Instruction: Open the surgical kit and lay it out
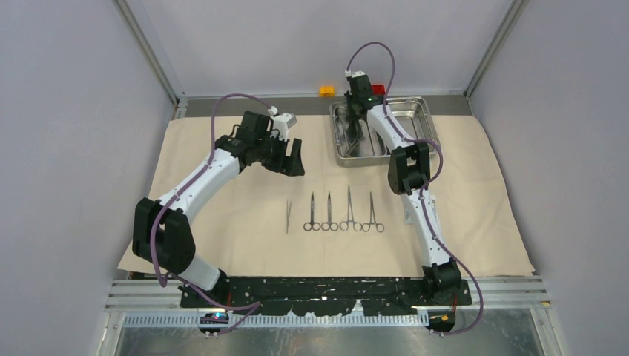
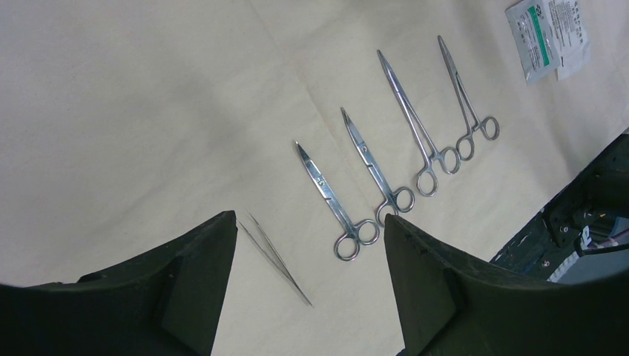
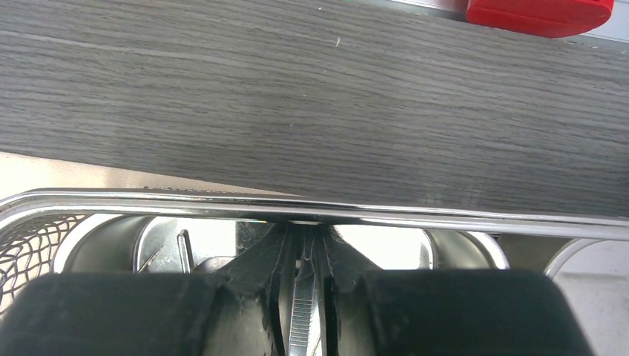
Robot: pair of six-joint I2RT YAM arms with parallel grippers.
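The metal tray (image 1: 410, 99) stands at the back, with an instrument (image 1: 357, 145) visible inside. My right gripper reaches into its left part. A ridged metal handle (image 3: 301, 315) shows in the narrow gap between that gripper's fingers; whether they touch it, I cannot tell. My left gripper (image 1: 288, 157) hangs open and empty above the cloth. In front of it lie tweezers (image 2: 276, 259), two scissors (image 2: 326, 194) (image 2: 371, 163), a long clamp (image 2: 408, 111) and a shorter clamp (image 2: 461, 96), side by side in a row.
Flat packets (image 2: 534, 37) lie on the cloth at the right, mostly under my right arm in the top view. A yellow block (image 1: 327, 91) and a red one (image 3: 540, 15) stand behind the tray. Bare cloth (image 1: 200, 148) spreads on the left.
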